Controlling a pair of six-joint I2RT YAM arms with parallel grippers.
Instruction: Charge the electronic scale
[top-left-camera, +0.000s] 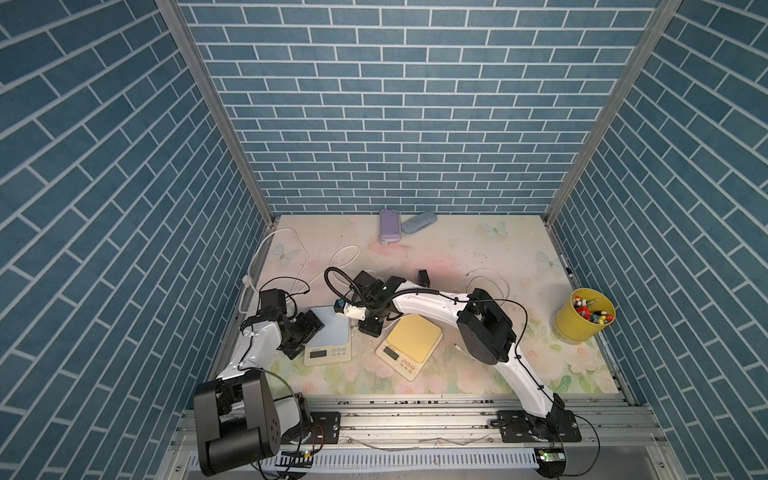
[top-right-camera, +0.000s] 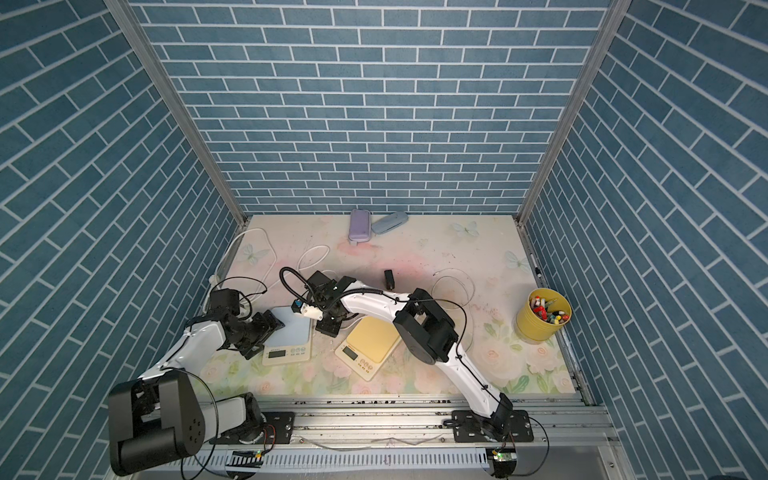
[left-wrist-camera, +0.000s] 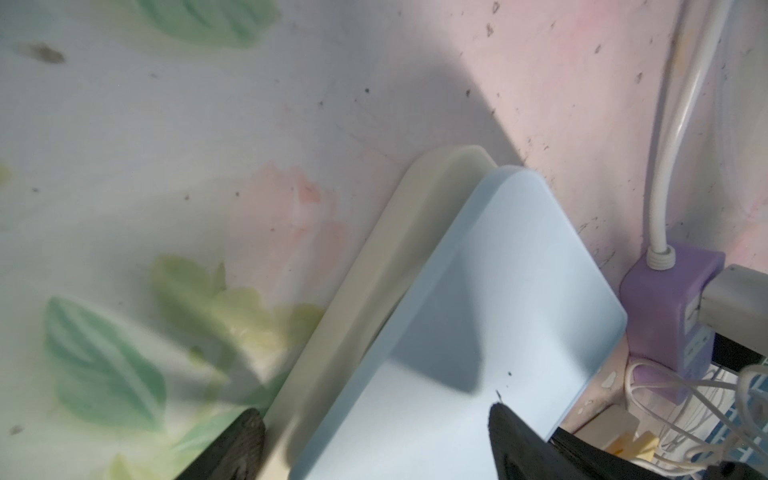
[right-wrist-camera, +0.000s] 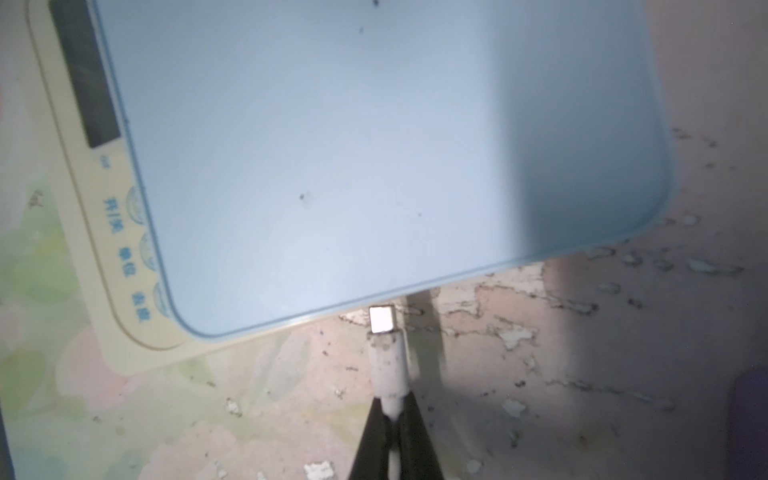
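The scale with the pale blue platform (top-left-camera: 329, 326) lies flat at the table's left front, its display and keys facing the front edge. At its left side is my left gripper, fingers part open. One finger stands beside the cream base and the other above the platform; no grip on the scale shows. On the opposite side, my right gripper is shut on a white charging cable (right-wrist-camera: 388, 364). The plug's bright tip (right-wrist-camera: 382, 318) meets the lower edge of the scale in the right wrist view; whether it sits in a port cannot be told.
A second scale with a yellow platform (top-left-camera: 417, 337) lies under the right arm. In the left wrist view, a purple power strip (left-wrist-camera: 668, 300) carries a white adapter (left-wrist-camera: 740, 300). A black block (top-left-camera: 423, 277) and a yellow bucket (top-left-camera: 582, 318) stand further right.
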